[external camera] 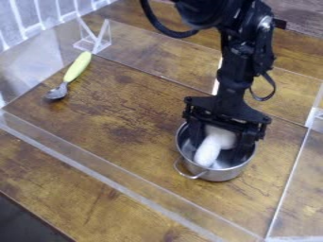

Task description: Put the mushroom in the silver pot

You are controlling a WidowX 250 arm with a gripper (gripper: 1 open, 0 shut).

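Observation:
The white mushroom (209, 152) lies inside the silver pot (228, 174), its pale stem slanting down toward the front left of the rim. Above the pot is my black gripper (224, 135), pointing down with its fingers spread to either side of the mushroom's upper end. It looks open, and both fingertips are at about rim height. Part of the mushroom's top and the back of the pot are hidden behind the gripper.
A spoon with a yellow-green handle (78, 66) lies at the far left of the wooden table (113, 123). Clear plastic walls run along the front left and right of the workspace. The table's middle is bare.

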